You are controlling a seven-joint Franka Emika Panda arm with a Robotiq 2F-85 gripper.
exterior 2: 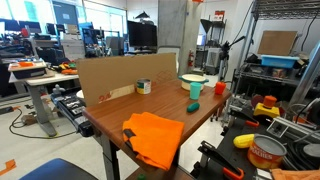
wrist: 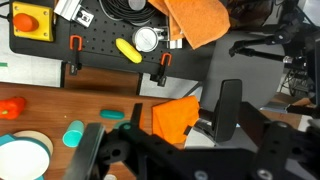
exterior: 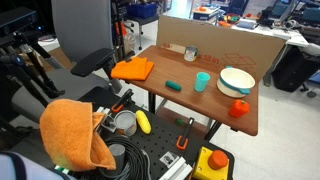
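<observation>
Dark fingers of my gripper reach in from the bottom of the wrist view, spread open, with no object seen held between them. The gripper hangs high above the scene. On the brown table (exterior: 160, 102) lies an orange cloth (exterior: 132, 68), flat at one end, and a small green object (exterior: 174, 85) rests near the front edge. A teal cup (exterior: 202, 80) stands beside a white bowl (exterior: 236, 81); a red round object (exterior: 239, 108) sits at the table's corner. A small can (exterior: 190, 53) stands at the back.
A cardboard panel (exterior: 222, 42) closes off the table's back. In front is a black perforated platform (wrist: 105, 45) with a yellow object (wrist: 128, 49), a metal can (wrist: 146, 39), cables, an orange cloth (wrist: 197, 20) and a red button box (wrist: 32, 22). A chair (exterior: 85, 35) stands beside the table.
</observation>
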